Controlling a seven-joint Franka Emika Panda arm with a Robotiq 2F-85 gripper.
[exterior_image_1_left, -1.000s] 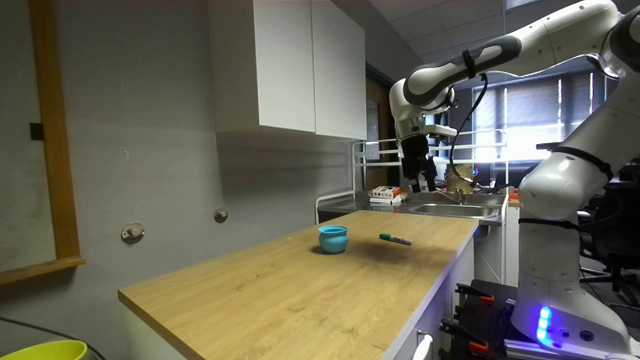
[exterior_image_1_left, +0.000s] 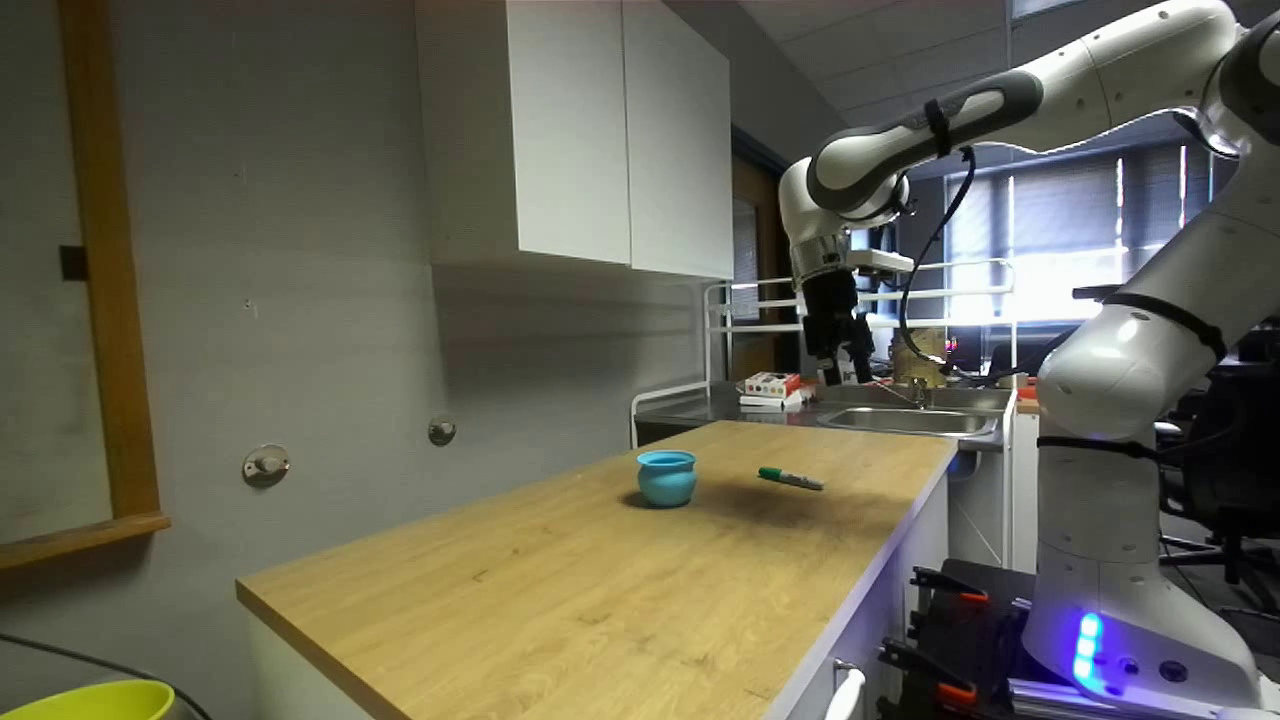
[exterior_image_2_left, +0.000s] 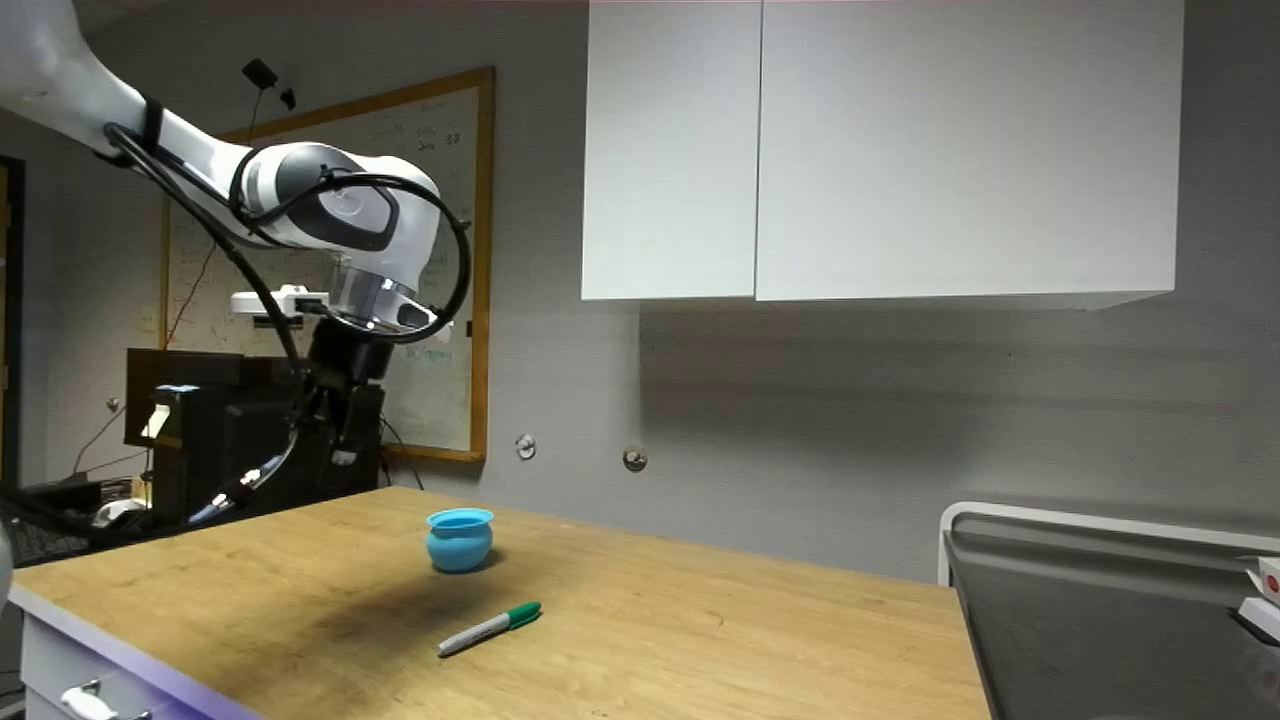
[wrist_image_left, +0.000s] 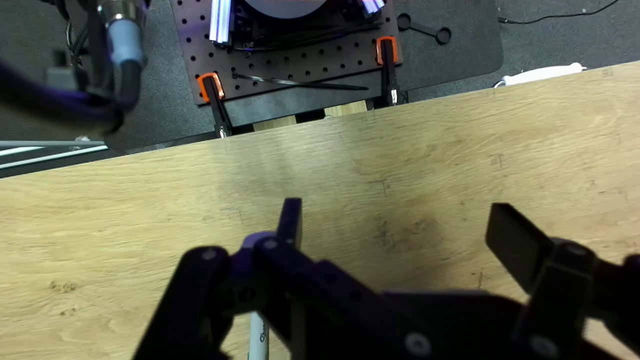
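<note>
A small turquoise pot (exterior_image_1_left: 666, 479) stands upright on the wooden counter, its round rim open at the top. Beside it and apart from it lies a marker (exterior_image_2_left: 489, 629) with a grey-white barrel and a green cap. Part of the marker's barrel (wrist_image_left: 258, 337) shows at the bottom of the wrist view; the rest is hidden behind the gripper or cut off by the picture's bottom edge. High above the counter hangs my black gripper, its fingers wide apart and bare wood visible between them. In the second exterior view the gripper (exterior_image_2_left: 348, 438) is up and to the left of the pot.
The counter (exterior_image_1_left: 540, 600) is otherwise clear. White cabinets (exterior_image_2_left: 888, 156) hang on the wall above it. A sink (exterior_image_1_left: 912, 420) and small boxes (exterior_image_1_left: 770, 386) lie past its far end. A yellow-green container (exterior_image_1_left: 96, 702) sits at the lower left.
</note>
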